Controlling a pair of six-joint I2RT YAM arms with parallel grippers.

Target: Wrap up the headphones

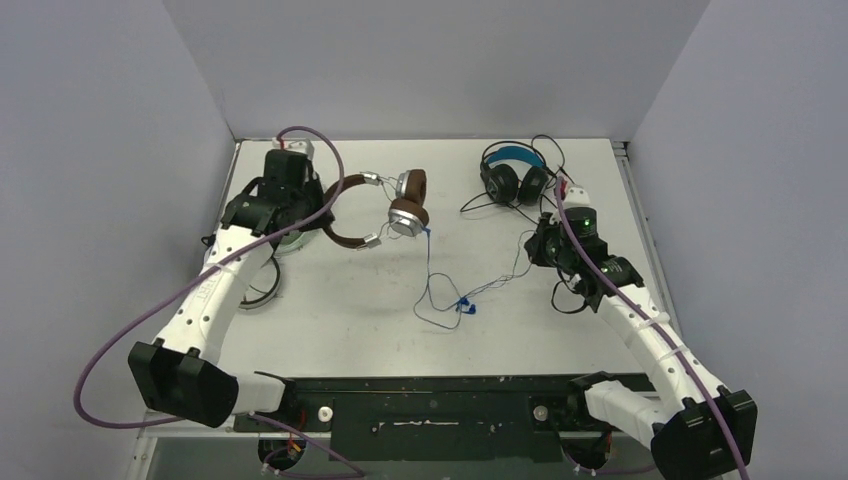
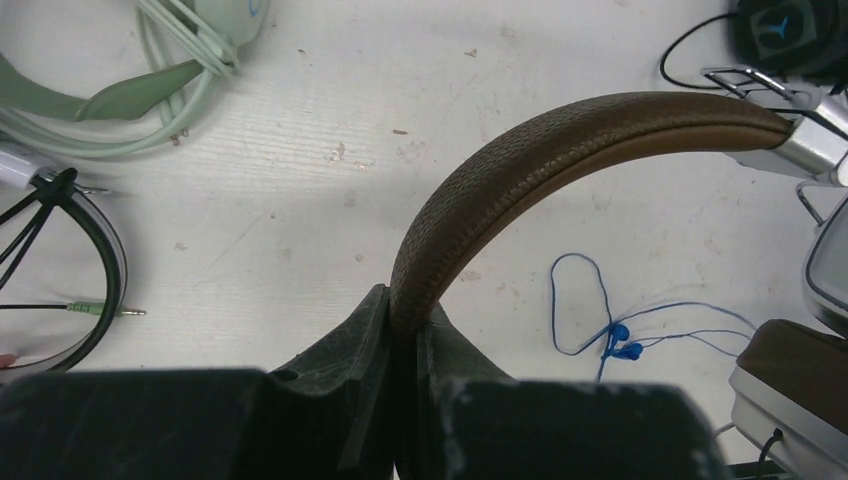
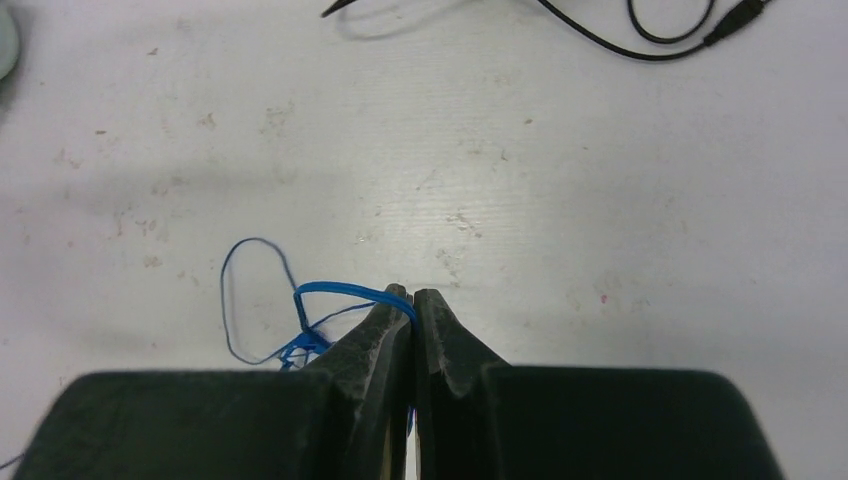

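Brown-and-silver headphones (image 1: 408, 217) hang over the left-centre table, my left gripper (image 1: 322, 214) shut on the brown leather headband (image 2: 560, 140), which arches up from between its fingers in the left wrist view. A thin blue cable (image 1: 430, 290) runs down from an earcup and lies in loose loops on the table, with blue earbud-like pieces (image 2: 625, 350) among them. My right gripper is shut on a blue strand of this cable at the right of the table, and the strand stretches toward the middle.
Black-and-blue headphones (image 1: 513, 175) with loose cables lie at the back right. Mint headphones (image 2: 140, 100) and a black-and-silver pair (image 2: 95, 260) sit at the left, partly under my left arm. The front middle is fairly clear.
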